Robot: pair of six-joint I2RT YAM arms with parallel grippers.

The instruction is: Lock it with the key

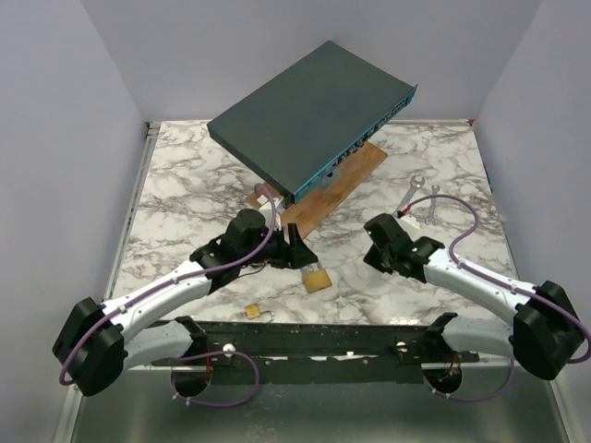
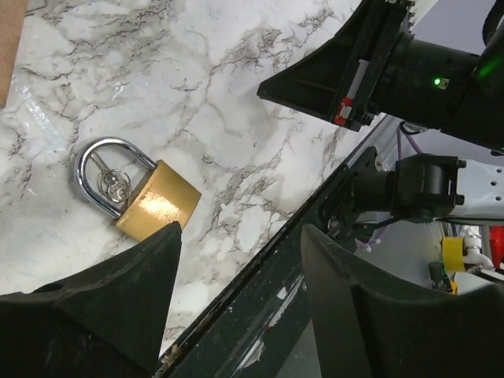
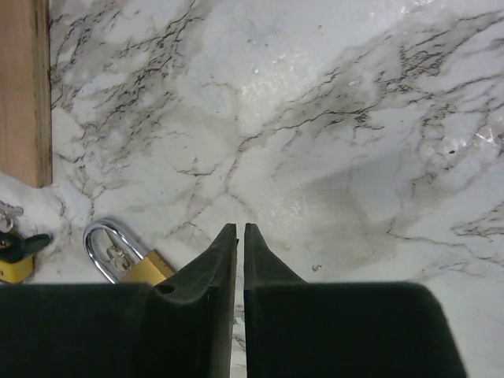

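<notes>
A large brass padlock (image 1: 317, 280) lies on the marble table in front of the board, its silver shackle beside my left gripper (image 1: 307, 257). In the left wrist view keys on a ring (image 2: 116, 185) lie inside that shackle, and the left fingers are apart with nothing between them. A small brass padlock (image 1: 253, 311) lies at the front left. Another small brass lock (image 3: 16, 270) shows at the left edge of the right wrist view, a black-headed key (image 3: 25, 248) by it. My right gripper has a narrow, empty gap between its fingertips.
A wooden board (image 1: 328, 201) lies behind the padlock, under a dark raised panel (image 1: 309, 115). Two wrenches (image 1: 412, 191) lie at the back right. Marble between the large padlock and the right gripper is clear.
</notes>
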